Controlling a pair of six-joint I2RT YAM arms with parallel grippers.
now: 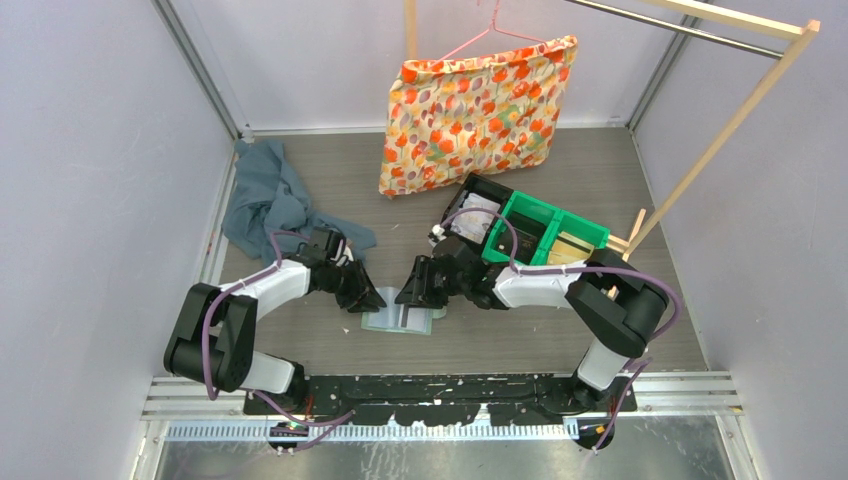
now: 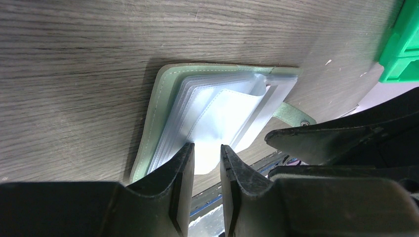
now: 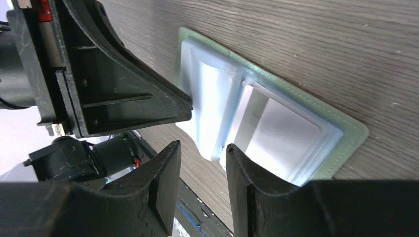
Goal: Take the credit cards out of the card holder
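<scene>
The card holder (image 1: 418, 331) lies spread open on the table, a pale green cover with clear plastic sleeves inside. In the right wrist view a white card with a grey stripe (image 3: 284, 143) shows through a sleeve on the right half. A clear sleeve page (image 2: 225, 118) bulges up over the left half in the left wrist view. My left gripper is open above the left half, its fingers a little apart. Over the middle of the holder my right gripper stands open, nothing held, near the striped card's edge.
A green bin (image 1: 582, 228) and a black box (image 1: 484, 187) stand behind my right arm. Blue cloth (image 1: 262, 205) lies at the back left, and a flowered cloth (image 1: 480, 115) hangs at the back. Bare table surrounds the holder's front.
</scene>
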